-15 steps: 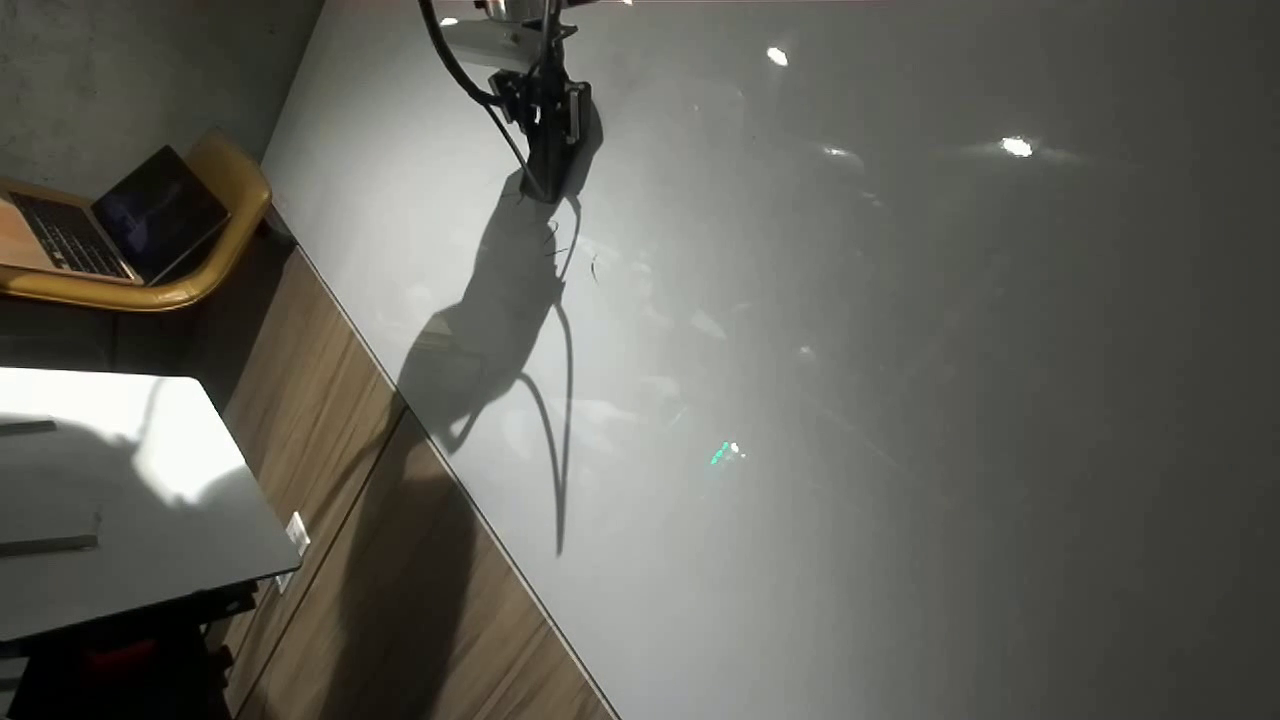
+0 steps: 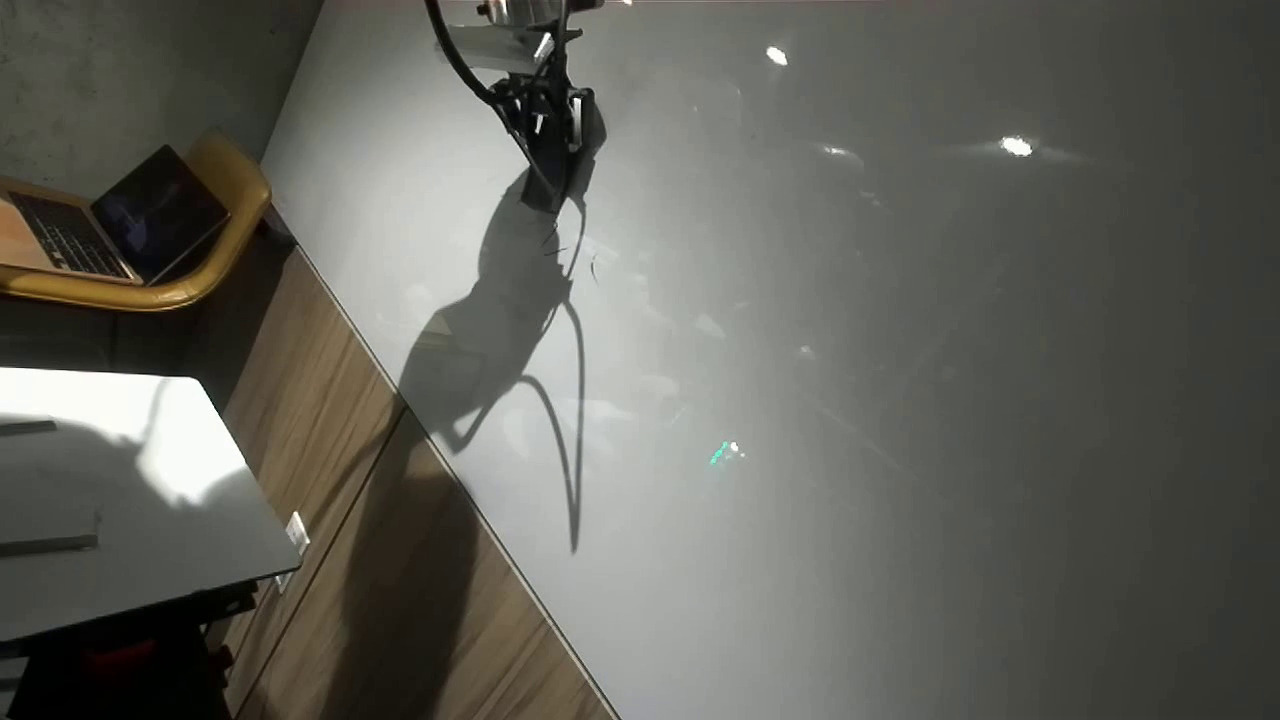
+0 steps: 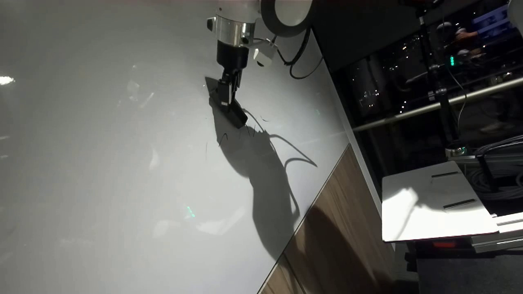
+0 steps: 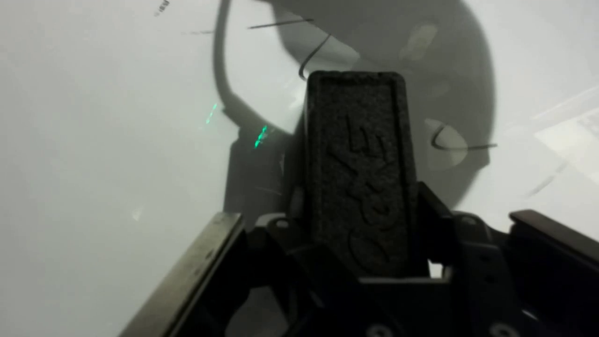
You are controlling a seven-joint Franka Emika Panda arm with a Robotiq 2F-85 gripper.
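Observation:
A dark rectangular eraser-like block [image 4: 362,163], marked with scrawled lines on its top, juts forward from my gripper in the wrist view. The fingers are shut on its near part. In the second exterior view the block [image 3: 234,113] lies slantwise at or very near the whiteboard-like surface [image 3: 98,171]; whether it touches all along cannot be made out. Short dark pen strokes [image 4: 315,55] show just beyond the block's far end, and another hooked stroke [image 4: 464,148] sits to its right.
My arm's shadow [image 2: 480,324] covers part of the white surface. A wooden panel [image 2: 360,516] borders that surface. A laptop [image 2: 156,216] rests on a yellow chair [image 2: 234,180], and a small white table [image 2: 144,516] stands beside the panel. Much of the surface is free.
In exterior view 1, the gripper and block have moved slightly down in the picture, toward the pen strokes. The shadow has shifted with them.

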